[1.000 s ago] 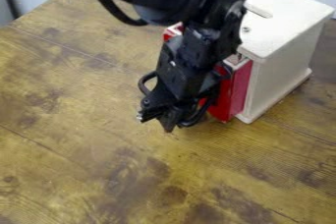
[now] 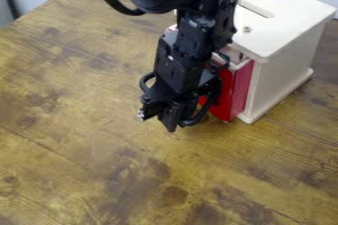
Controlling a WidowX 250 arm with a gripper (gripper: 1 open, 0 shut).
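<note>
My black gripper [image 2: 166,112] hangs low over the wooden table, pointing down and toward the front left, just in front of a cream box [image 2: 283,56]. The red front [image 2: 239,91] of the box shows behind and right of the gripper, partly hidden by it. The fingertips are dark and small, and I cannot tell whether they are open or shut or whether anything is between them.
The wooden table [image 2: 79,140] is clear to the left and in front. The box fills the back right, with a slot in its top. A pale wall edge shows at the top left.
Over the last second my gripper and wrist have shifted very slightly; the box looks unmoved.
</note>
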